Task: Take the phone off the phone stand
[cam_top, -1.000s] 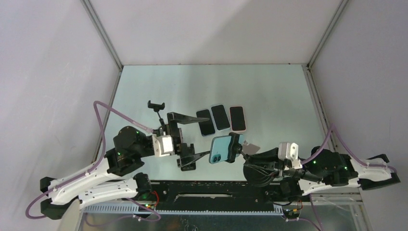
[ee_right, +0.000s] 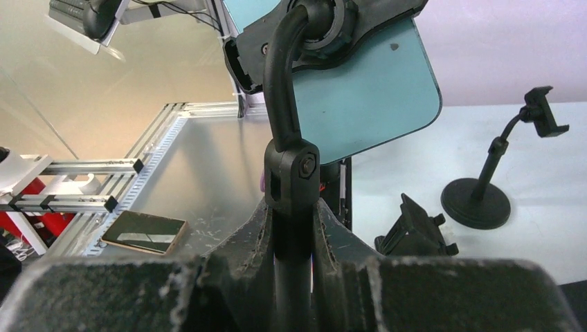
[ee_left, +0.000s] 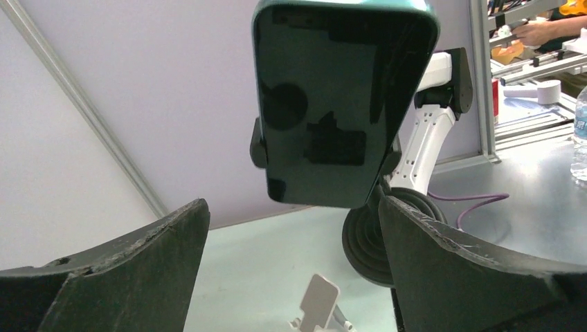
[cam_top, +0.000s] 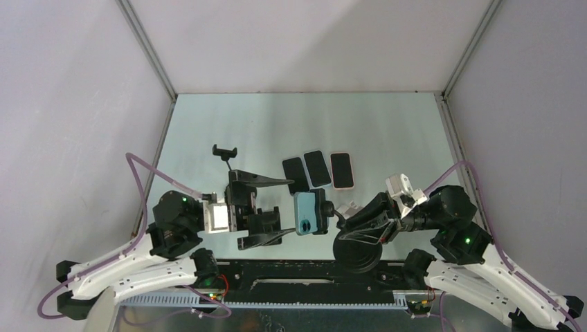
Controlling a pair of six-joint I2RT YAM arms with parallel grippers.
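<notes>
A teal phone (cam_top: 304,209) sits in the black clamp of the phone stand (cam_top: 320,210), held in the air at table centre. My right gripper (cam_top: 346,223) is around the stand's pole (ee_right: 291,173), which passes between its fingers. My left gripper (cam_top: 292,206) stands open, its fingers above and below the phone in the top view, nothing clearly between them touching. In the left wrist view the phone's dark screen (ee_left: 342,104) faces the camera, just beyond the open fingertips. The right wrist view shows the phone's back (ee_right: 367,90) behind the clamp.
Several phones (cam_top: 317,167) lie flat at the table's middle. A second, empty stand stands at the left, partly behind my left arm. A small pale stand (ee_left: 318,304) is on the table below. The back of the table (cam_top: 304,117) is clear.
My right gripper has swung the stand and phone leftward and turned the phone toward my left gripper. The left gripper has shifted slightly left and squared up, still open.
</notes>
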